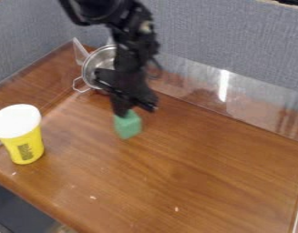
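The black gripper (120, 91) is at the middle left of the table, blurred, low over a small green block (128, 124). The block is directly below its fingertips; whether the fingers grip it or only touch it is unclear. Behind the gripper, partly hidden by it, is a steel pot (97, 60) with handles.
A yellow cup with a white top (25, 144) stands at the left front. The wooden table (200, 182) is bare across the middle and right. Grey padded walls (236, 50) line the back and left, with a clear strip along the back edge.
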